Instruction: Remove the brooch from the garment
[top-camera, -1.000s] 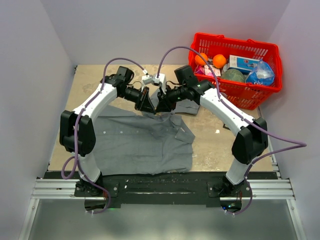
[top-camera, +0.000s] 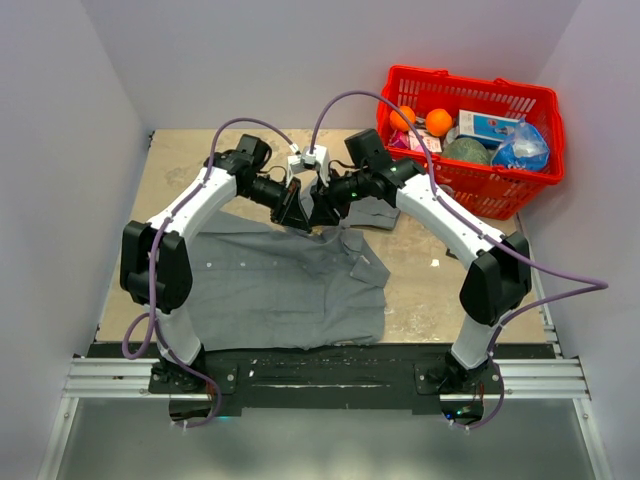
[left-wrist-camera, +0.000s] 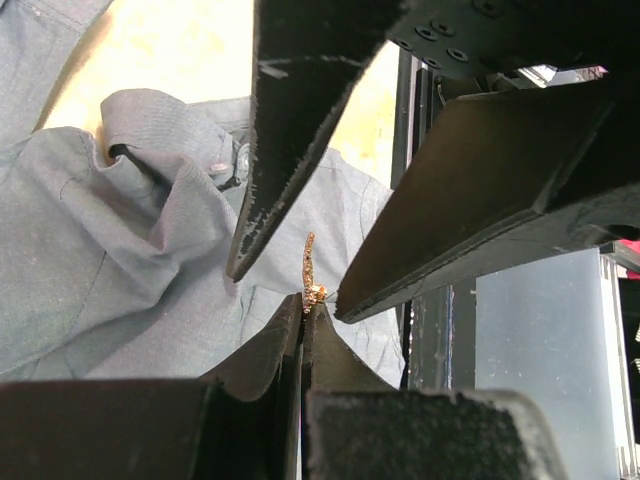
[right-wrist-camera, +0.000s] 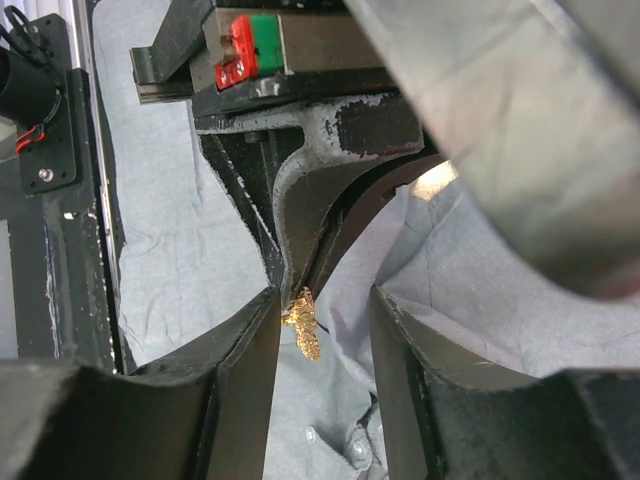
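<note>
A small gold, glittery brooch (left-wrist-camera: 309, 275) sticks out from the tips of my left gripper, whose fingers are closed on it. From the other side comes my right gripper, its fingers part open. In the right wrist view the brooch (right-wrist-camera: 306, 326) hangs from the left fingertips, between the right fingers and closer to the left-hand one. No right finger clearly grips it. Behind and below is the grey garment (top-camera: 255, 285), bunched near the grippers; the brooch looks clear of the cloth. From above, both grippers meet over the garment and hide the brooch.
A red basket (top-camera: 545, 100) holding oranges, a box and a blue bag stands at the back right. Bare tabletop (top-camera: 430, 290) shows to the right of the garment. The two arms' tips are very close together.
Over the last second the left gripper has shifted slightly right and toward the front. The right arm has moved a little to the left. The garment looks unchanged.
</note>
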